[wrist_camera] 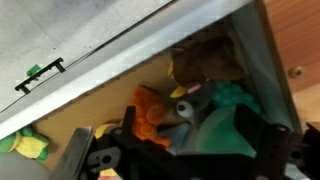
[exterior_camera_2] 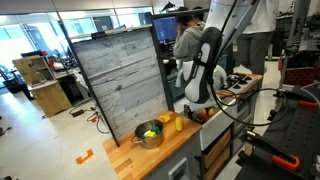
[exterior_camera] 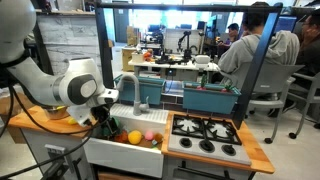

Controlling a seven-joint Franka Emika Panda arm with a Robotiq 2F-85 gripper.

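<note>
My gripper (exterior_camera: 106,128) reaches down into the left end of the white sink (exterior_camera: 122,156). In the wrist view its dark fingers stand wide apart, one at the lower left and one at the lower right. A large smooth green thing (wrist_camera: 222,135) lies between them, nearer the right finger, and is not held. Close by are a bumpy teal piece (wrist_camera: 232,96), an orange toy (wrist_camera: 150,112), a brown item (wrist_camera: 207,62) and something grey, partly hidden. A yellow and green toy (wrist_camera: 28,144) lies farther left.
Round yellow and red items (exterior_camera: 150,134) sit farther right in the sink. The faucet (exterior_camera: 140,92) rises behind it, and a stove (exterior_camera: 208,136) stands to the right. A metal pot (exterior_camera_2: 148,135) is on the wooden counter. The sink wall is close to my gripper.
</note>
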